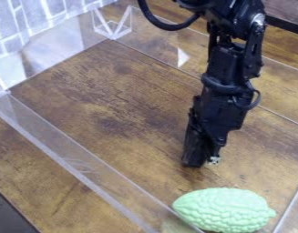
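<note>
The black robot arm hangs down from the top of the view, its gripper (pixel 202 157) low at the wooden tabletop (pixel 102 109), right of centre. The fingers are dark and bunched together, so whether they are open or shut, or have anything between them, is hard to tell. Below the gripper, at the bottom right, lies a pale green, bumpy object (pixel 224 207), apart from the fingers.
Clear plastic strips (pixel 66 155) border the work area on the left and along the back. A white, crinkled material (pixel 29 32) is at the top left. The wood left of the arm is bare.
</note>
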